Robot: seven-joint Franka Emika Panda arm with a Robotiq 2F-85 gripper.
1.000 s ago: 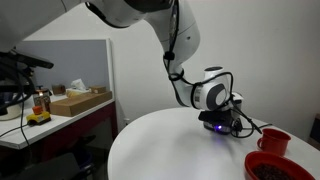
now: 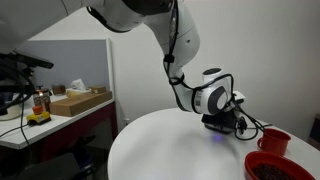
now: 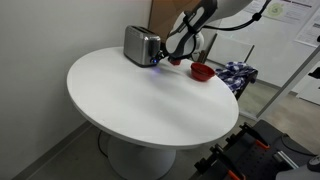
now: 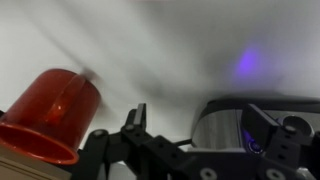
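My gripper stands open in the wrist view, its two fingers (image 4: pixel 137 116) wide apart and nothing visible between them. Under the right finger shows the rounded end of a silver and black toaster (image 4: pixel 219 126). The same toaster (image 3: pixel 139 46) stands at the table's far side in the second exterior view, with the gripper (image 3: pixel 162 60) close beside it. Contact between them cannot be made out. In the first exterior view the arm hides most of the toaster. A red mug (image 4: pixel 55 107) lies left of the fingers in the wrist view.
A red bowl (image 2: pixel 282 163) with dark contents stands near the red mug (image 2: pixel 273 141) at the table's edge. A cable loops from the wrist. Most of the white round table (image 3: pixel 150 100) is bare. Boxes (image 2: pixel 80 102) sit on a separate shelf.
The arm's wrist has shifted slightly left and down in the first exterior view. The mug and bowl have stayed in place.
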